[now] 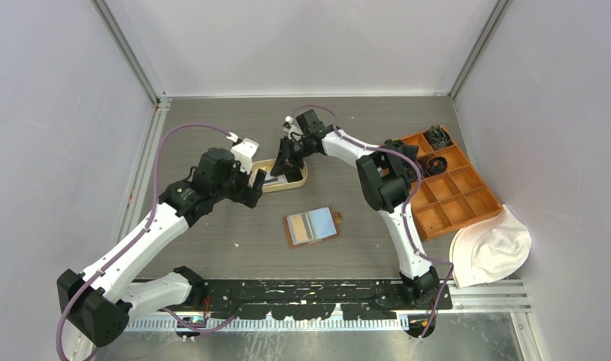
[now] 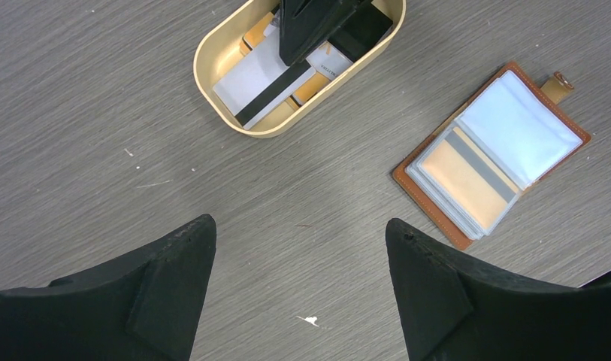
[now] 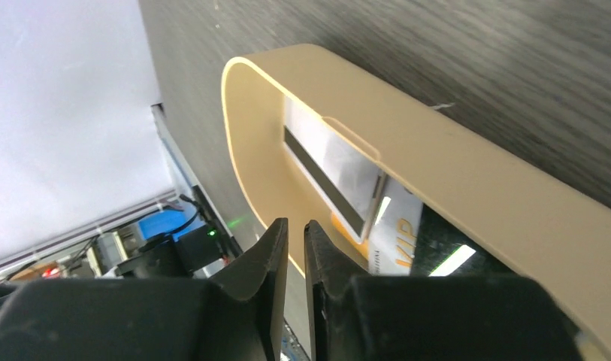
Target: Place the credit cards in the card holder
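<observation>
The brown card holder (image 1: 332, 235) lies open on the table, a light blue card (image 2: 520, 124) on one side and a beige striped card (image 2: 465, 179) in a clear sleeve on the other. An oval beige tray (image 2: 212, 92) contains loose cards: a white one with a black stripe (image 2: 261, 71), a black one (image 2: 362, 31) and a "VIP" card (image 3: 396, 229). My right gripper is at this tray, its fingers shut to a narrow gap; what is between them cannot be made out. Left of the tray, my left gripper hangs open and empty.
An orange compartment box (image 1: 456, 188) with dark coiled items stands at the right. Near it lies a white hat (image 1: 490, 248). Bare table surrounds the card holder.
</observation>
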